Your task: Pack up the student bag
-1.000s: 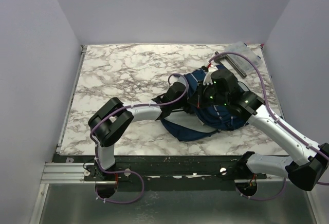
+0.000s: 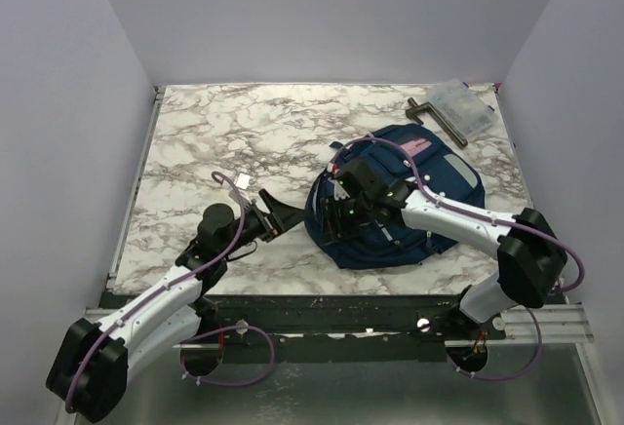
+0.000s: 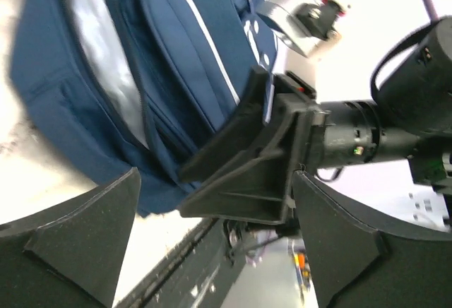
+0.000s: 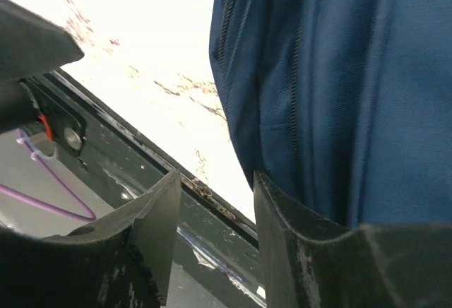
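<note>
The navy student bag (image 2: pixel 429 240) lies on the marble table's right half, its zipped front edge and a pale inner lining showing in the left wrist view (image 3: pixel 56 89). My left gripper (image 2: pixel 283 215) stands open just left of the bag, nothing between its fingers. My right gripper (image 2: pixel 336 215) is over the bag's front-left part, fingers pointing down and apart, as its wrist view (image 4: pixel 215 181) shows, above the bag's zipped edge and bare table. No cloth lies between its fingertips.
A clear plastic pouch (image 2: pixel 458 105) and a dark metal bar (image 2: pixel 439 118) lie at the back right. The table's left and back are largely clear (image 2: pixel 214 123). The front edge (image 2: pixel 322 300) is a short way in front of both grippers.
My left gripper has pulled back left and toward the front, away from the bag. My right gripper has moved left and frontward, and the bag's pale opening is now mostly covered from above.
</note>
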